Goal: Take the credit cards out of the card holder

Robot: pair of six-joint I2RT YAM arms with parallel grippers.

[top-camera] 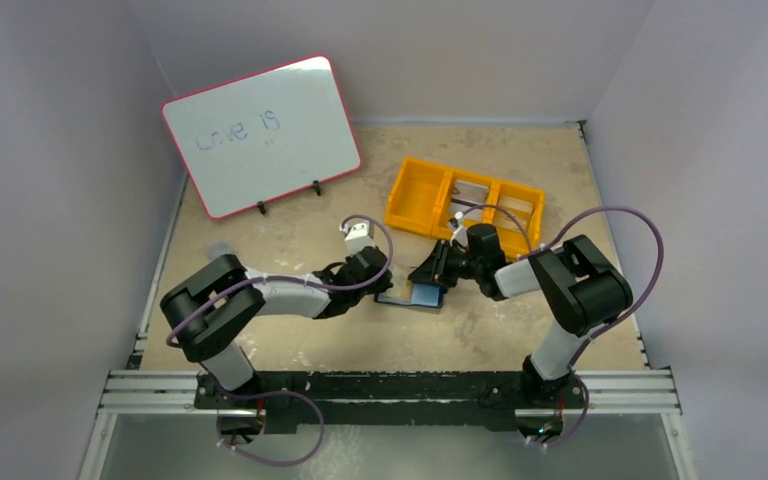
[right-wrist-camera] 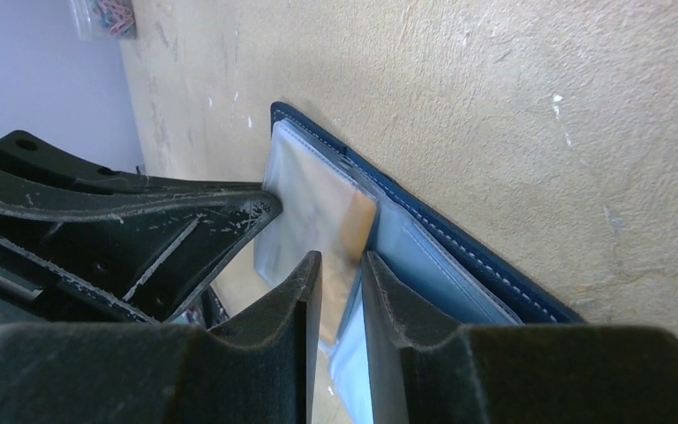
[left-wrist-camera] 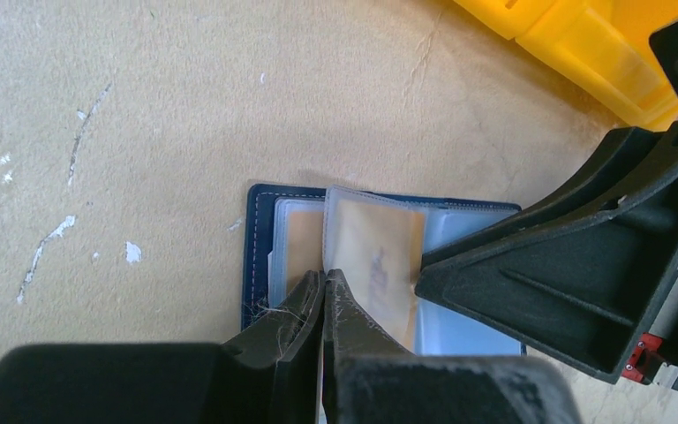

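The dark blue card holder lies open on the table between both grippers, with pale translucent sleeves and light blue panels. My left gripper is shut, its tips on the left sleeve's edge; I cannot tell whether anything thin is between them. My right gripper is part open, its tips low at the right edge of the beige-tinted sleeve, over the light blue panel. In the left wrist view its dark fingers cover part of that panel.
A yellow compartment tray stands behind the holder, and a whiteboard at the back left. The tabletop in front and to the left is mostly clear.
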